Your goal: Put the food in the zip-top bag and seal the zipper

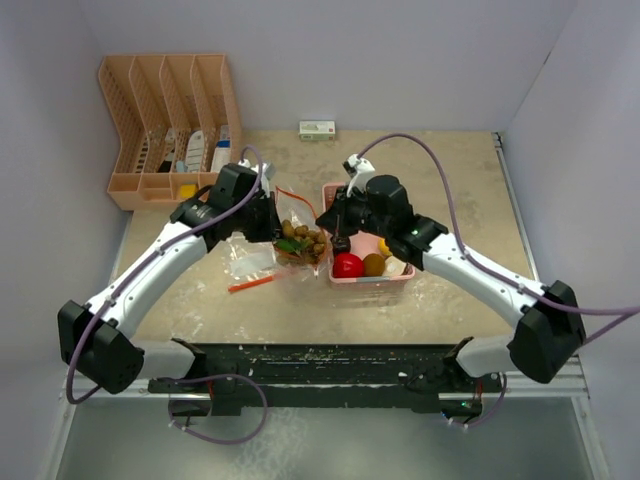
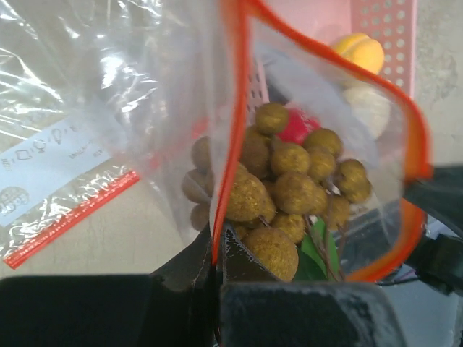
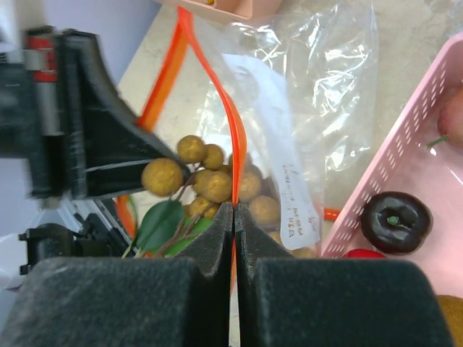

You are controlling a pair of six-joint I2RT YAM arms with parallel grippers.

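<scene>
The clear zip bag has an orange-red zipper edge, and its mouth is spread apart between my two grippers. A bunch of round brown fruit with a green leaf sits within the bag's mouth, seen in all views. My left gripper is shut on one side of the orange edge. On the opposite side, my right gripper is shut with that edge pinched between its fingertips. How deep the fruit's stems reach is hard to tell.
Just right of the bag, a pink basket holds a red tomato, an eggplant-like dark item and other food. Another flat bag with a red zipper lies on the table. A peach-coloured rack stands back left.
</scene>
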